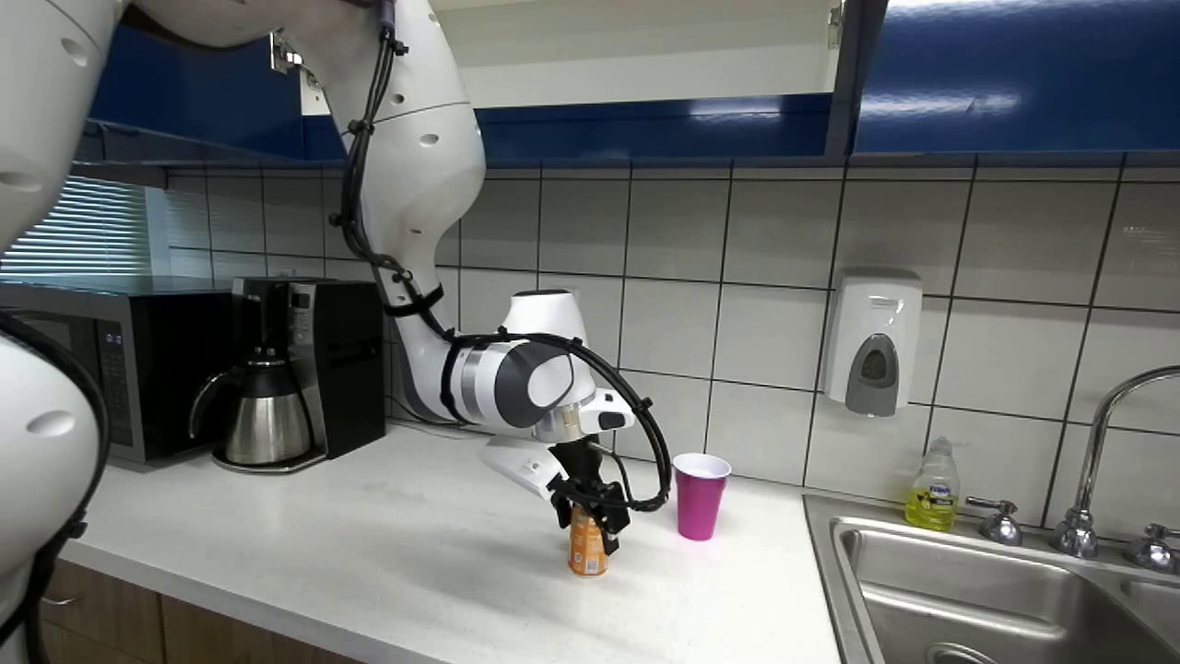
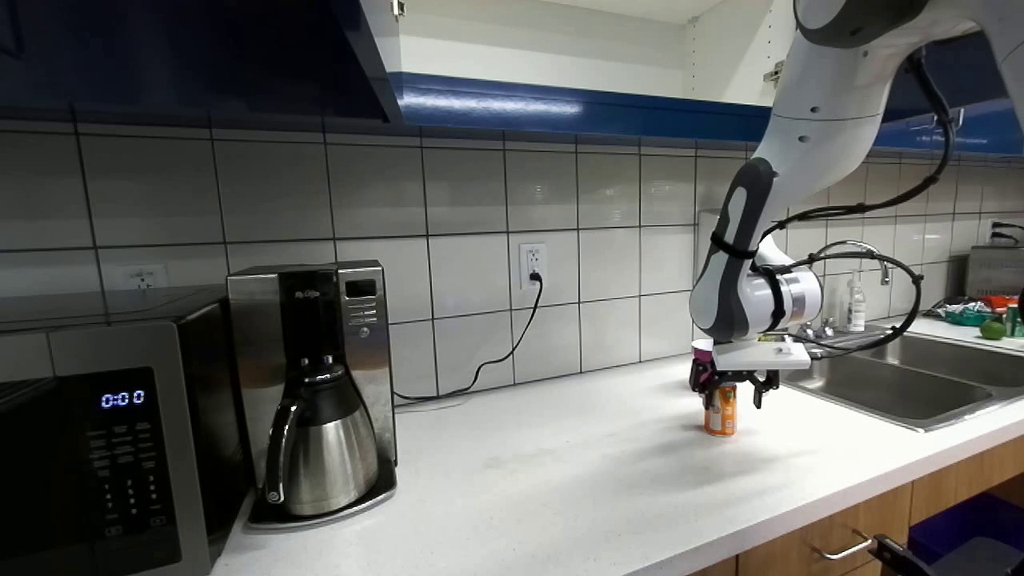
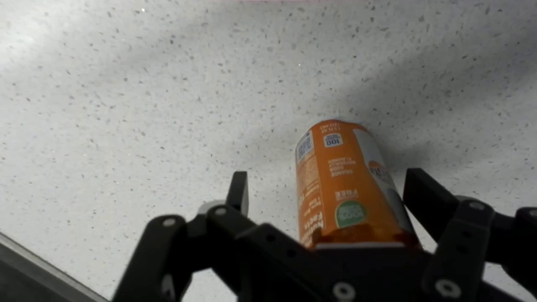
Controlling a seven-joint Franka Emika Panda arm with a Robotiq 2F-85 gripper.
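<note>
An orange can [image 1: 587, 547] stands upright on the white counter, its label facing up toward the camera in the wrist view. My gripper is open around the can's upper part. In the wrist view the can [image 3: 338, 186] is closer to the right finger [image 3: 428, 201], while a clear gap separates it from the left finger [image 3: 238, 193]. The can's top end is hidden behind the gripper's body. A magenta cup [image 1: 700, 498] stands upright to the right of the can, near the tiled wall.
A steel sink [image 1: 837, 553] lies to the right, with a dish soap bottle [image 1: 933, 489] at its back rim. A coffee maker [image 2: 331, 403] and a microwave [image 2: 115, 432] stand at the other end. Between them and the can, the counter [image 2: 538, 480] is clear. An open cabinet hangs above.
</note>
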